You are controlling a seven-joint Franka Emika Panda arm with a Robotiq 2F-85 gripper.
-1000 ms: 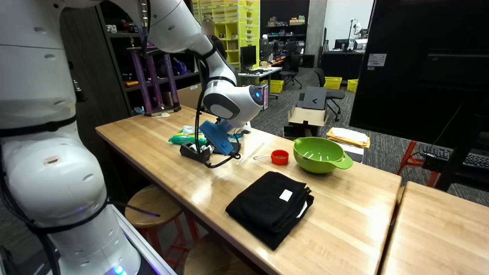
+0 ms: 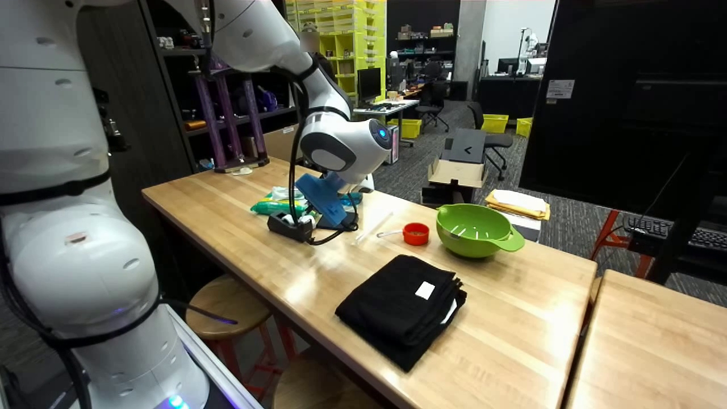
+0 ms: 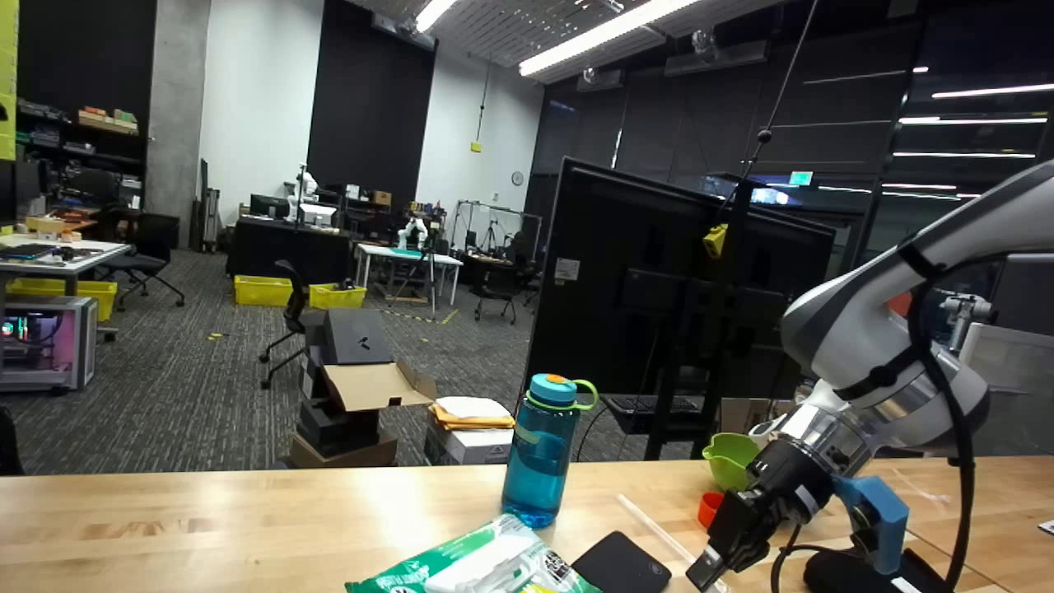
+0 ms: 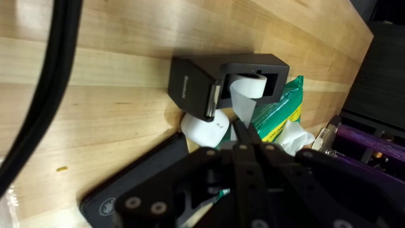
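A black tape dispenser point(image 4: 193, 81) lies on the wooden table in the wrist view, its white tape roll point(image 4: 255, 86) showing inside. From the roll a whitish strip of tape point(image 4: 243, 106) stretches to my gripper, whose fingertips are shut with the strip's end between them. In exterior view 1 the dispenser point(image 2: 289, 226) stands beside the blue bracket point(image 2: 320, 197) on my arm, and the fingertips are hidden there. Exterior view 2 has the gripper point(image 3: 704, 573) low at the bottom edge.
Close to the dispenser are a white rounded case point(image 4: 208, 128), a flat black device point(image 4: 133, 178) and a green packet point(image 4: 279, 108). A teal bottle point(image 3: 540, 450) stands behind. Further along are a red cup point(image 2: 416, 234), green bowl point(image 2: 470, 232) and folded black cloth point(image 2: 402, 303).
My arm has shifted slightly, with its upper links a little to the left in exterior view 1. The dispenser and other table objects look unmoved.
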